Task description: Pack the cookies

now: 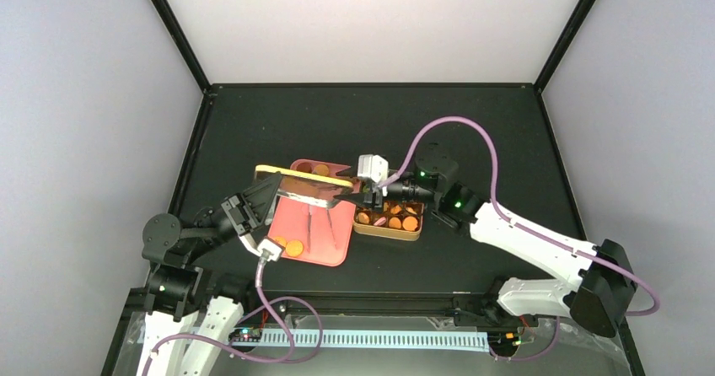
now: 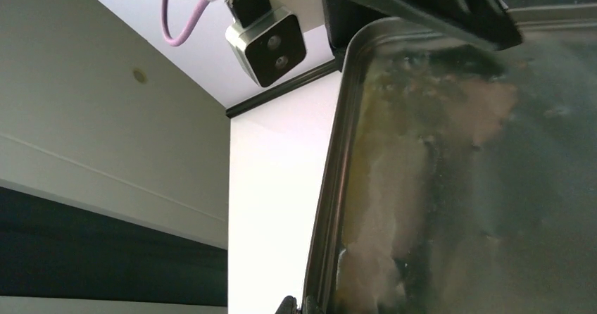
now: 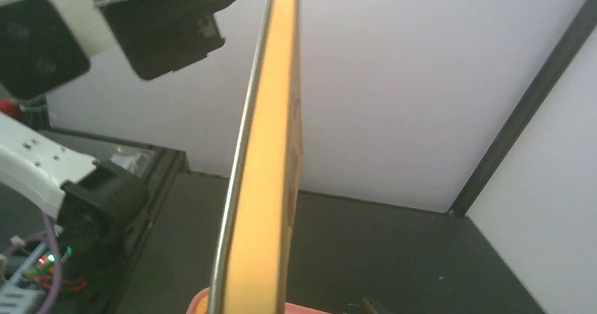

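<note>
A tin lid with a yellow rim (image 1: pixel 308 188) hangs tilted above the pink tray (image 1: pixel 291 220), its bare metal inside facing the front. At its left end my left gripper (image 1: pixel 275 192) is shut on the thin edge. The lid (image 2: pixel 450 180) fills much of the left wrist view. At the opposite end my right gripper (image 1: pixel 344 187) has its fingers apart, with the lid's edge between them; firm contact cannot be made out. The yellow rim (image 3: pixel 260 159) runs upright through the right wrist view. The gold tin (image 1: pixel 386 233) of cookies sits right of the tray, partly hidden under my right gripper.
Orange cookies (image 1: pixel 293 248) lie at the tray's near left corner, and a brown one (image 1: pixel 321 170) at its far end. A pair of thin metal tongs rests on the tray. The black table (image 1: pixel 472 131) is clear around the tray and tin.
</note>
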